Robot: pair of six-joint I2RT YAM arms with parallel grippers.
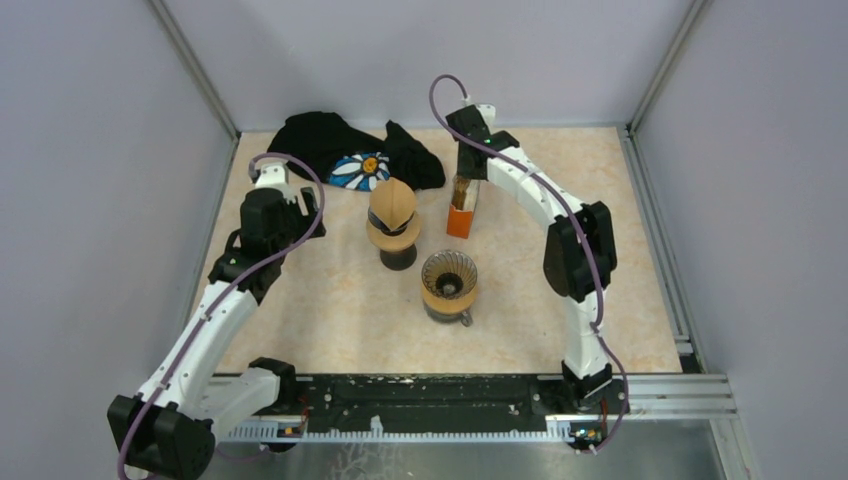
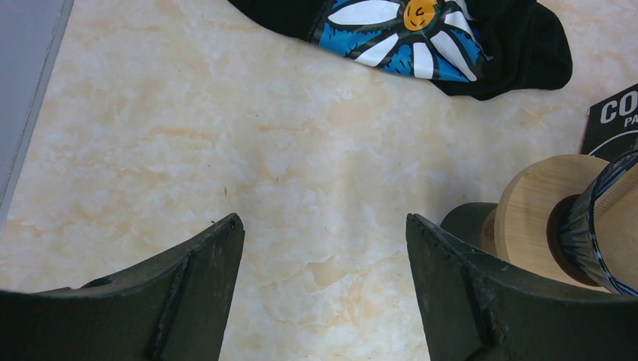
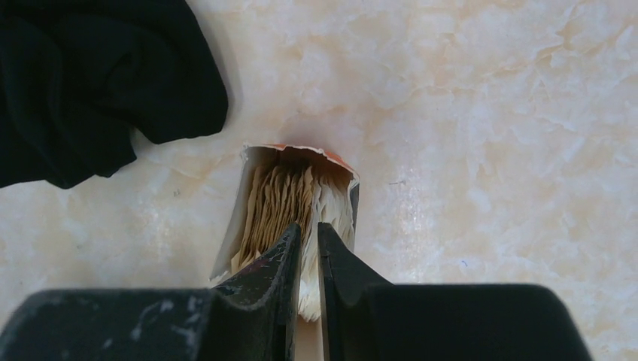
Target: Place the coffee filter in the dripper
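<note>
An orange-fronted box (image 1: 459, 222) stands upright at the back. It holds brown filters (image 3: 272, 207) beside white filters (image 3: 331, 203), packed on edge. Over its open top is my right gripper, fingers pointing down with a narrow gap between them; white paper shows behind that gap, and whether the tips touch any paper cannot be told. An empty ribbed clear dripper (image 1: 450, 272) with a wooden collar sits on a glass server nearer the front. Another dripper (image 1: 392, 236), on a dark base, has a brown filter (image 1: 392, 202) in it. Over bare table, my left gripper is open and empty.
Black cloth (image 1: 322, 145) with a blue flower print (image 1: 359, 171) lies along the back edge, left of the box. Table surface (image 1: 320, 300) is clear at the left front and to the right of the drippers.
</note>
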